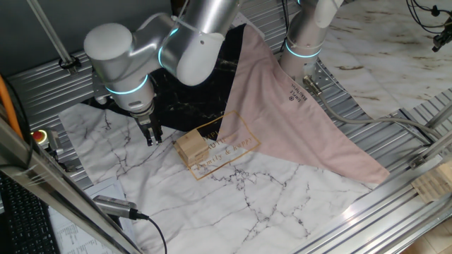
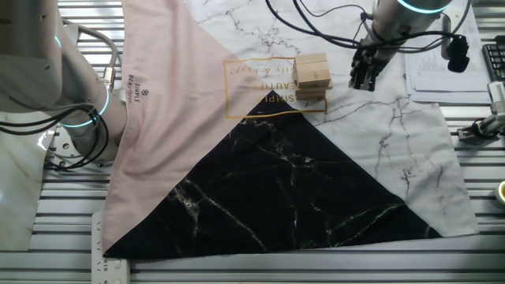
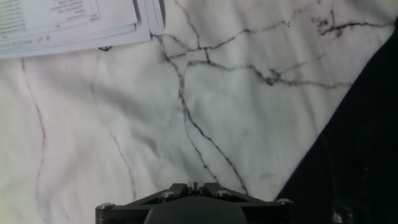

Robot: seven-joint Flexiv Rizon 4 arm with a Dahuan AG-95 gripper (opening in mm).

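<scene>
My gripper [image 1: 154,143] hangs over the white marbled part of the cloth, left of a small pile of light wooden blocks [image 1: 191,147]. From the opposite side, in exterior view 2, the gripper [image 2: 364,83] appears to the right of the wooden blocks [image 2: 313,71], with a clear gap between. The blocks look stacked, resting on the gold-framed lettering. In the wrist view the gripper's fingertips [image 3: 190,187] meet at the bottom centre; the fingers look shut, with nothing showing between them. Only cloth and papers lie ahead of them there.
The cloth has a black section [image 2: 284,181] and a pink section [image 2: 162,102], with mild creases. Papers [image 3: 68,22] lie at one side. My arm's base [image 1: 304,53] stands beyond the pink section. Bare cloth surrounds the blocks.
</scene>
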